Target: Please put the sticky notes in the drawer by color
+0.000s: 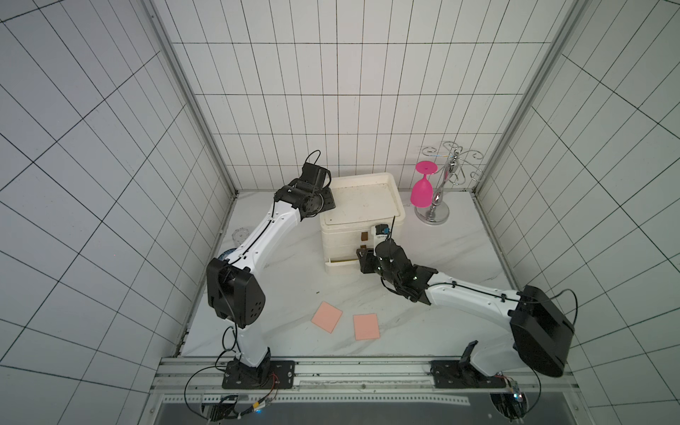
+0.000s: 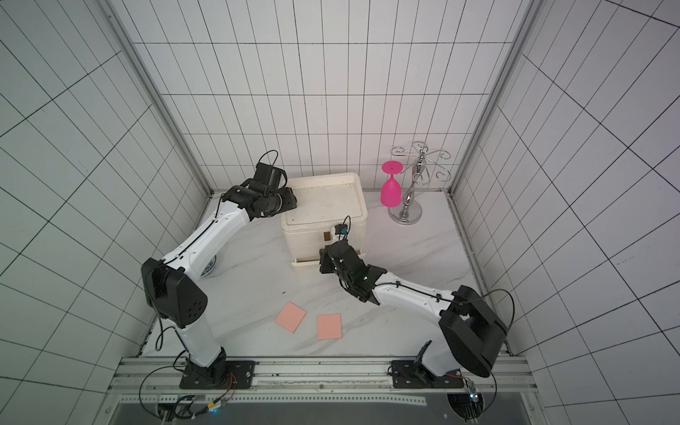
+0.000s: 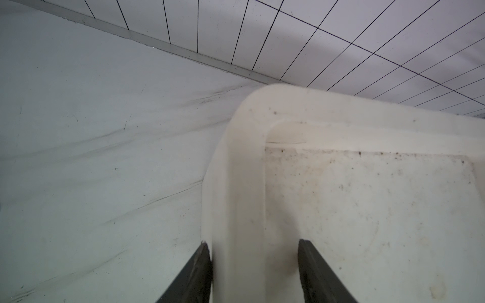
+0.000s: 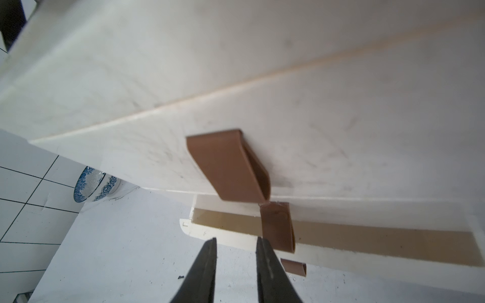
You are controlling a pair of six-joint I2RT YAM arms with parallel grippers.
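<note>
Two pink sticky note pads lie flat on the table before the cream drawer cabinet. The bottom drawer is partly out. Three brown handles show in the right wrist view: a top handle, a middle handle and a bottom handle. My right gripper is open in front of them, nothing between its fingers. My left gripper straddles the cabinet's left top rim; whether both fingers press on it is unclear.
A pink goblet hangs on a metal stand right of the cabinet. A blue-and-white bowl sits at the left, partly behind my left arm in the top left view. The table's right front is mostly clear.
</note>
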